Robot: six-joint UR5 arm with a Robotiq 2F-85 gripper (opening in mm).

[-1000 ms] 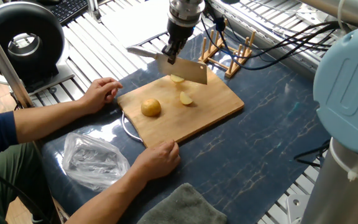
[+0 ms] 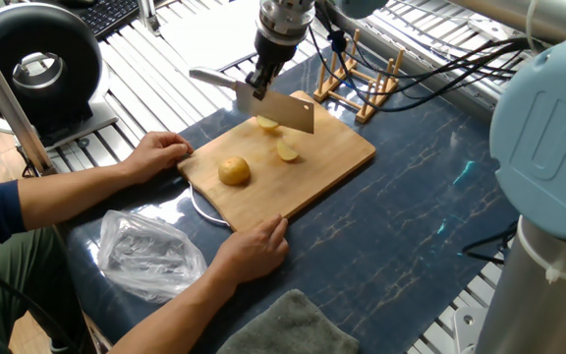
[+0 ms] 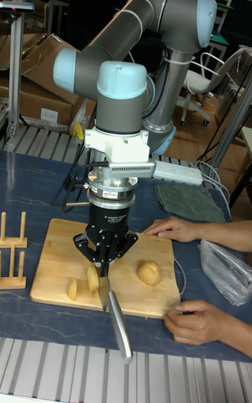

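Note:
My gripper (image 2: 257,87) is shut on a cleaver (image 2: 281,110) with a grey handle, held above the far part of the wooden cutting board (image 2: 308,185). In exterior view 3 the gripper (image 3: 106,259) points straight down and the cleaver's handle (image 3: 119,321) sticks out toward that camera. A rounded potato piece (image 2: 233,171) rests on the board. One cut piece (image 2: 287,150) lies beyond it, and another cut piece (image 2: 267,123) is partly covered by the blade. Whether the blade touches that piece cannot be told.
A person's hands (image 2: 253,252) hold the board at two corners. Nearby are a clear plastic bag (image 2: 148,258), a grey cloth (image 2: 291,329) and a wooden rack (image 2: 364,90). The dark mat (image 2: 401,231) right of the board is clear.
The gripper and cleaver have moved left in exterior view 1. Since about a second ago the board has shifted slightly left with the pieces on it. The person's far hand has come to the board.

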